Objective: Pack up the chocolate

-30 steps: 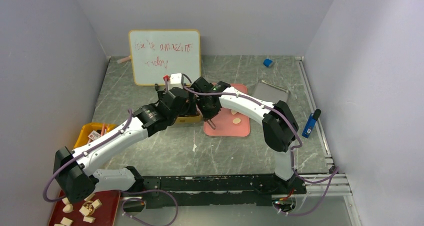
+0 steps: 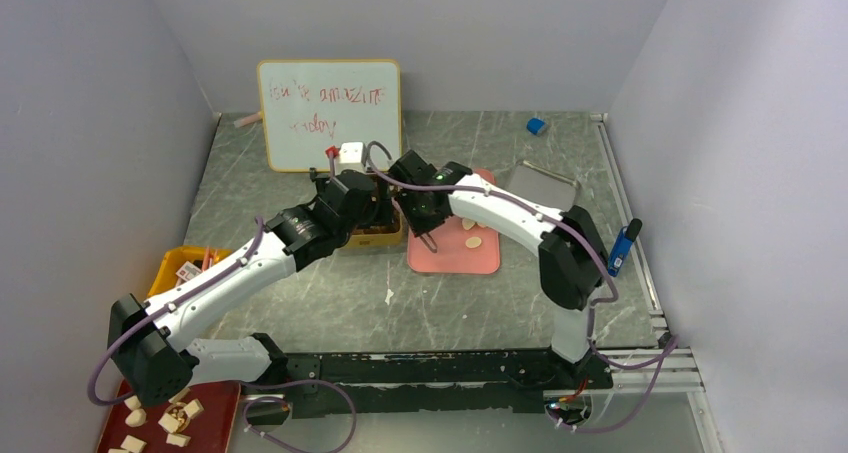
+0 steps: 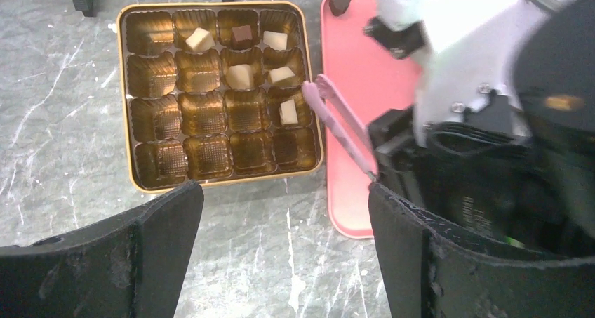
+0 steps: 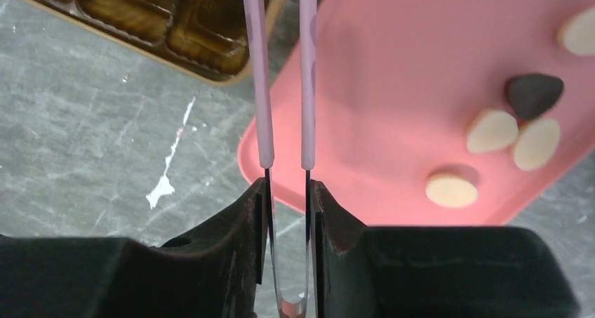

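Note:
The gold chocolate box [image 3: 208, 156], its compartments part filled, lies under my left gripper, which stands open with its fingers wide apart. Several pale pieces and one brown chocolate [image 3: 241, 36] sit in its upper and right compartments; the lower left ones are empty. My right gripper is shut on tweezers [image 4: 263, 114] with pink-sleeved prongs. In the left wrist view their tips reach just over the box's right edge, slightly apart, with nothing visible between them. On the pink board [image 4: 393, 121] rest several pale chocolates [image 4: 450, 190] and some dark ones [image 4: 535, 95].
A whiteboard [image 2: 330, 103] stands behind the box. Both arms crowd together above the box and board. At the right are a grey tray [image 2: 542, 188] and a blue marker [image 2: 622, 248]. The front middle of the table is clear.
My right arm has shifted a little to the right, taking the tweezers with it. The left arm stays where it was.

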